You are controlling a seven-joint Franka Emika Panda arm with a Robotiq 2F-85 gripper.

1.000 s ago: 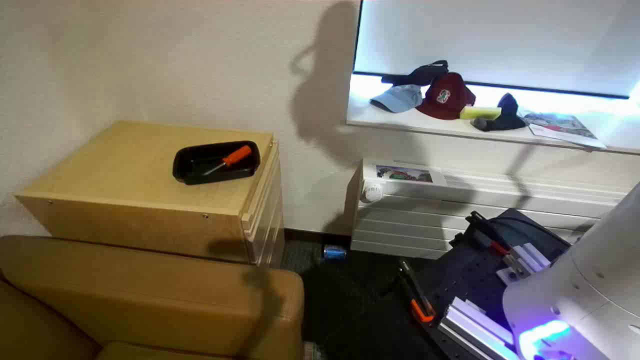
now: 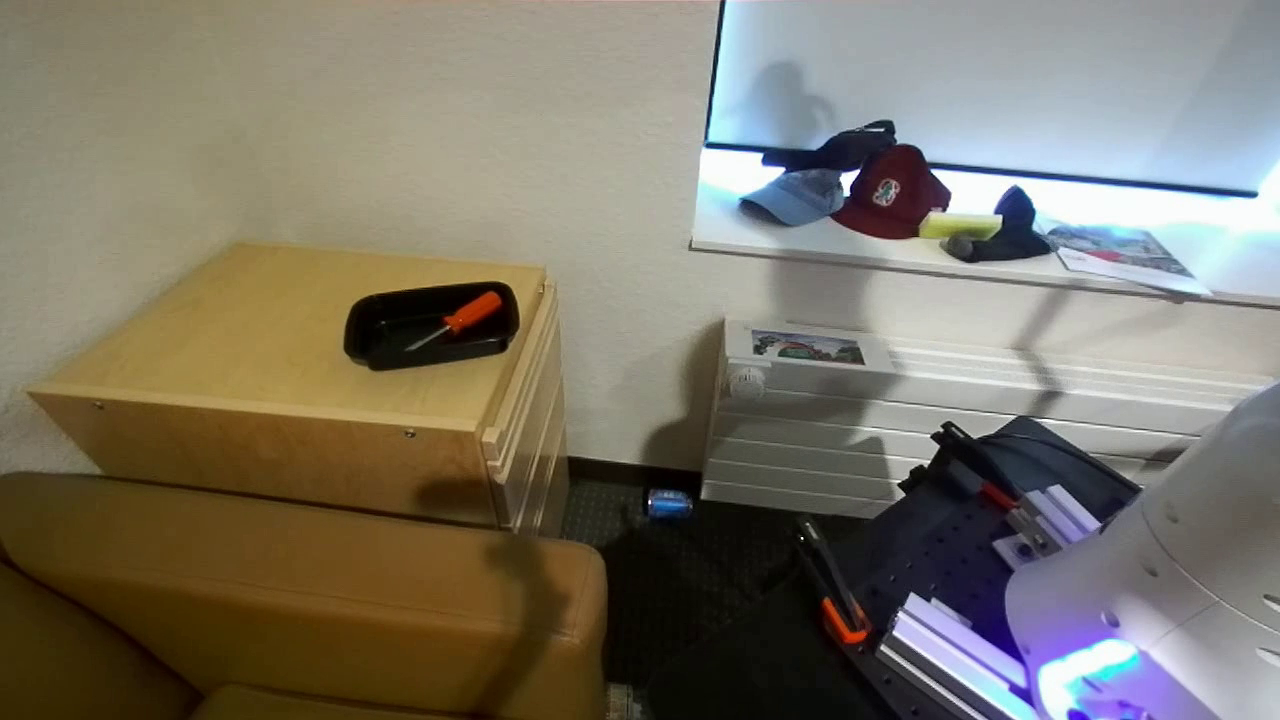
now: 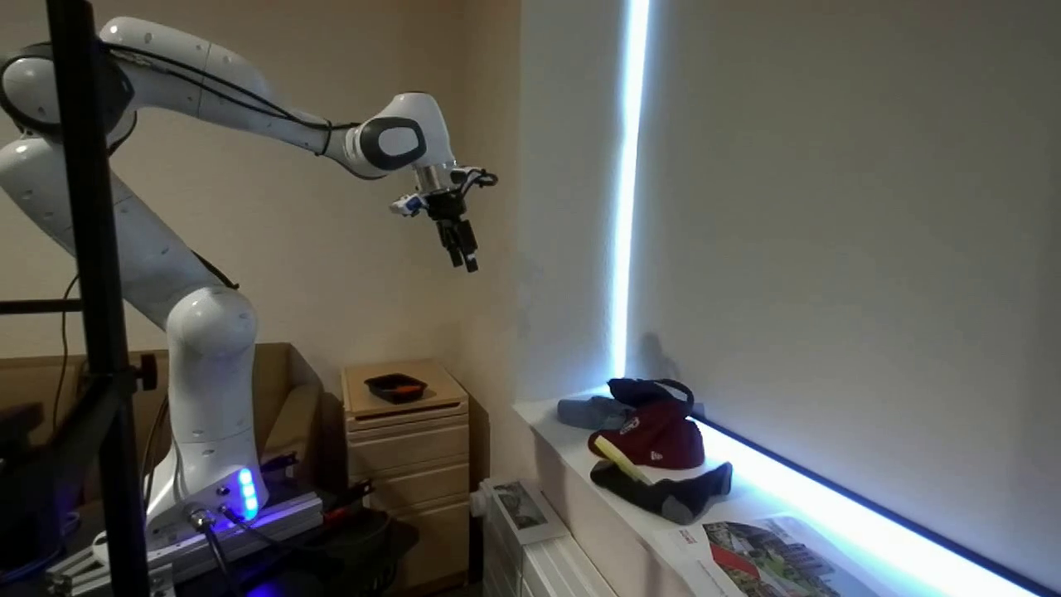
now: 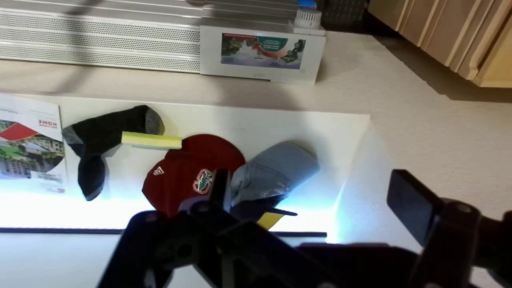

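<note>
My gripper [image 3: 464, 267] hangs in the air, pointing down, higher than the window sill and the wooden cabinet. In the wrist view its fingers [image 4: 413, 206] stand wide apart, open, with nothing held between them. On the sill lie a dark red cap [image 4: 192, 168], a light blue cap [image 4: 276, 170] and a black cap [image 2: 849, 146] behind them. A yellow block [image 4: 151, 140] rests against a black and grey sock [image 4: 108, 129] beside the red cap. A black tray [image 2: 381, 314] on the cabinet holds a screwdriver with an orange handle [image 2: 477, 310].
A printed brochure [image 2: 1128, 254] lies farther along the sill [image 4: 331, 127]. Below is a white radiator [image 2: 816, 450] with a picture card on top. A blue can [image 2: 669, 504] lies on the floor near the cabinet [image 2: 300, 270]. The sofa [image 2: 360, 588] borders the cabinet.
The arm's shadow has left the wall beside the window and now falls around the sill, so the arm has moved. The objects in exterior view 1 have kept their places.
</note>
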